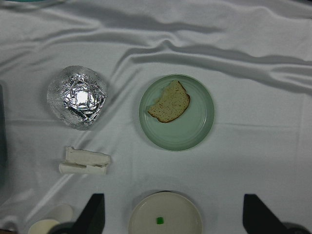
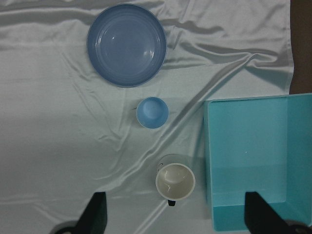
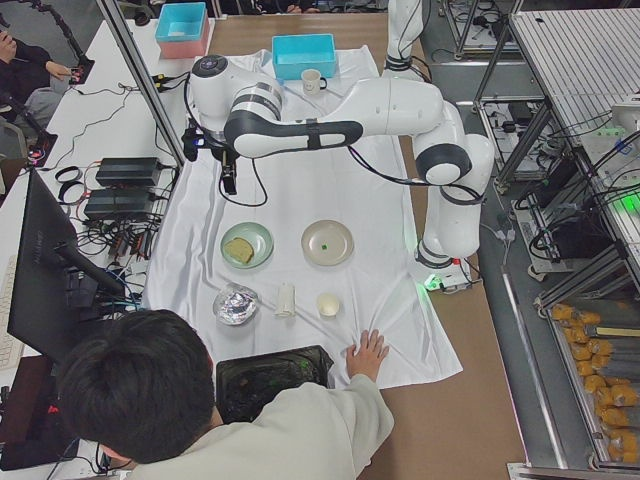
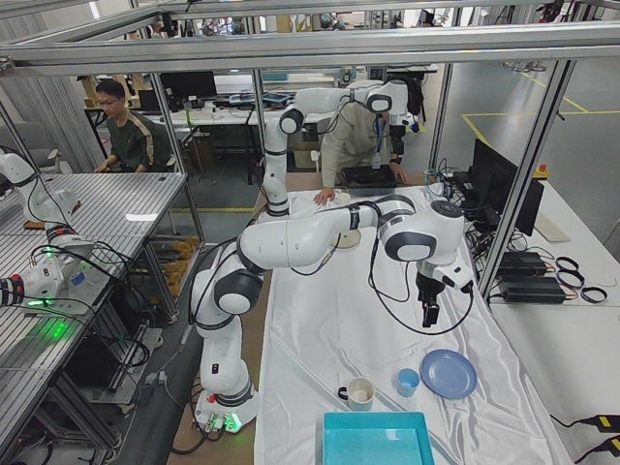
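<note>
A green plate (image 1: 195, 122) holds a slice of bread (image 1: 169, 102). Beside it lie a foil-covered bowl (image 1: 77, 97), a white rolled item (image 1: 84, 161) and a beige plate (image 1: 180, 219) with a small green square. My left gripper is open above them. My right gripper hangs open over one table end, where a blue plate (image 2: 126, 45), a blue cup (image 2: 152, 112), a white mug (image 2: 174, 181) and a turquoise bin (image 2: 246, 151) stand. Both grippers are empty.
A person leans at the other table end with a hand (image 3: 368, 352) on the cloth beside a black tray (image 3: 270, 385). A monitor (image 3: 45, 280) and electronics line one side. The cloth's middle is clear.
</note>
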